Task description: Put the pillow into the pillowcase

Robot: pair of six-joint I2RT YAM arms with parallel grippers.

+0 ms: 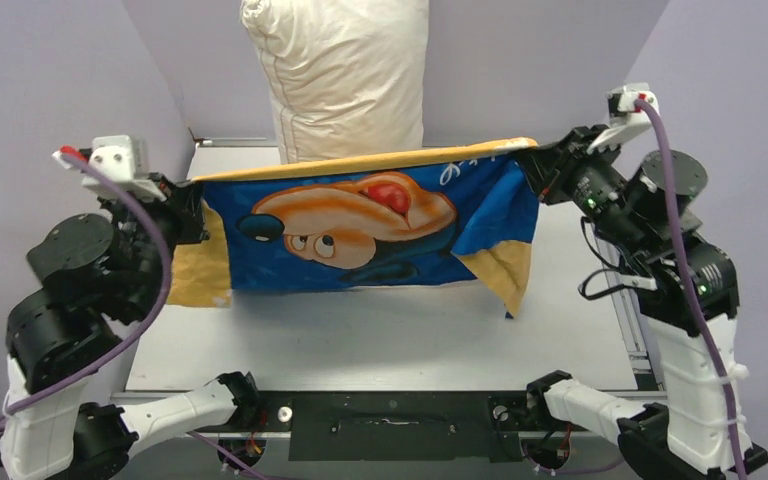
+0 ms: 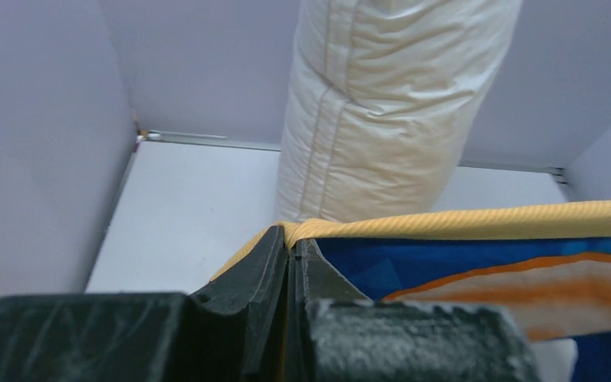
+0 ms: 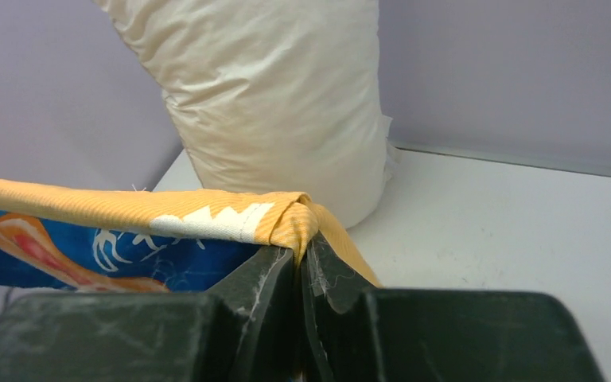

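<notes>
The blue pillowcase with a painted cartoon figure hangs stretched between my grippers, its yellow hem uppermost. My left gripper is shut on the hem's left end; in the left wrist view the folded cloth runs into its fingertips. My right gripper is shut on the other end, the cloth bunched between its fingers. Behind the pillowcase stands the tall white pillow, upright at the back of the table; its lower part is hidden in the top view.
The white table is bare in front of the hanging cloth and at the sides. Pale walls close the space at left, right and back.
</notes>
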